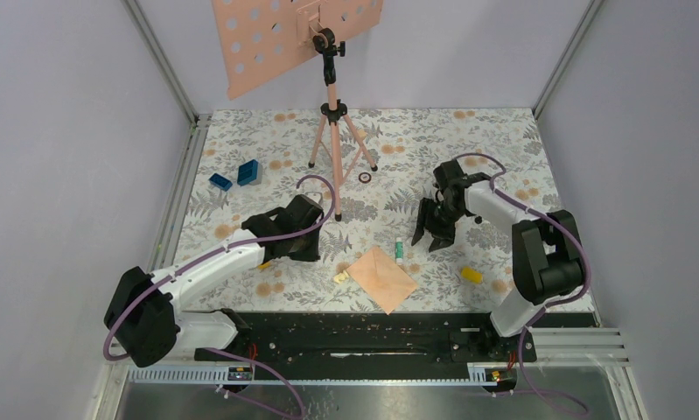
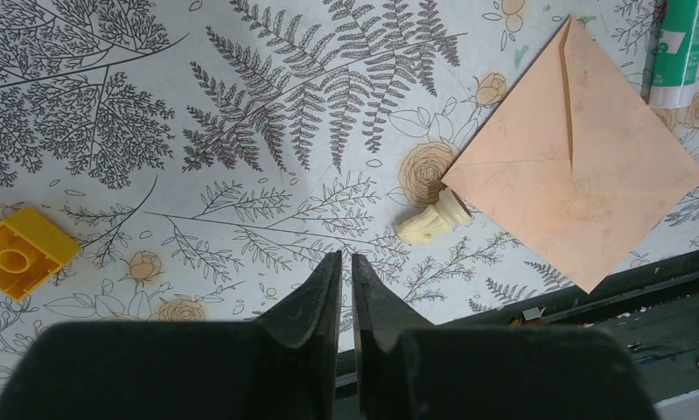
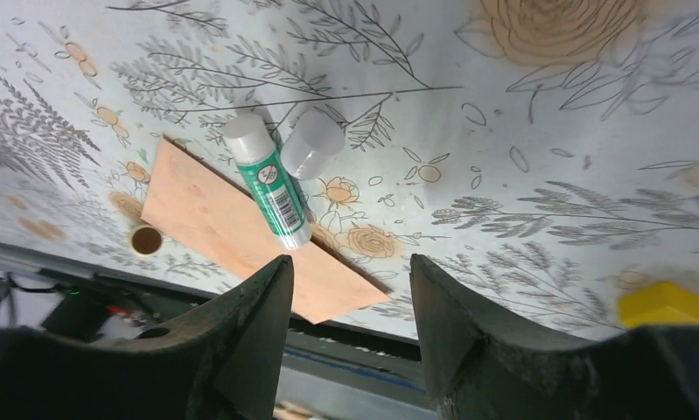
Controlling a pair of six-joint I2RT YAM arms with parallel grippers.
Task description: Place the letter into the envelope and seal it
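The peach envelope (image 1: 382, 282) (image 2: 573, 157) (image 3: 206, 227) lies on the patterned mat, flap side up; no separate letter is visible. A green-and-white glue stick (image 2: 678, 52) (image 3: 267, 184) lies beside it, with a small pale cylinder (image 3: 313, 143) next to that. My left gripper (image 1: 311, 255) hangs left of the envelope, its fingertips a narrow gap apart, holding nothing. My right gripper (image 1: 429, 241) stands open above the mat, right of the glue stick, nothing between its fingers.
A yellow block (image 2: 26, 254) lies left, another (image 1: 471, 275) right. A cream figurine (image 2: 424, 223) touches the envelope's corner. A pink tripod (image 1: 335, 157), two blue containers (image 1: 249, 172) and a dark ring (image 1: 365, 178) stand or lie farther back. The back right is fairly clear.
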